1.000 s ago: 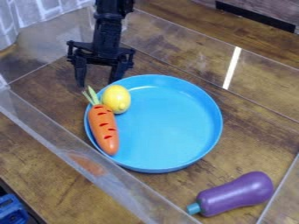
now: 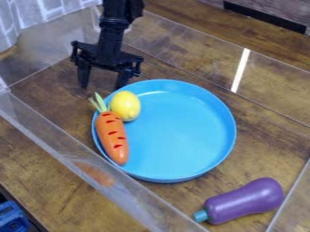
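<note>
My black gripper (image 2: 107, 71) hangs at the upper left, open, over the wooden surface behind the blue plate (image 2: 187, 127). A yellow lemon (image 2: 125, 105) and an orange toy carrot (image 2: 112, 139) with green leaves lie on the left part of the plate, in front of the gripper. A purple eggplant (image 2: 246, 198) lies at the bottom right, off the plate.
Clear walls border the wooden surface at the left, front and right. A blue object (image 2: 13, 217) shows at the bottom left, outside the wall. The wood behind and right of the plate is clear.
The gripper and arm have shifted very slightly. The eggplant looks unmoved, but there is a slight shift of the plate to the right, with the lemon and carrot on it.
</note>
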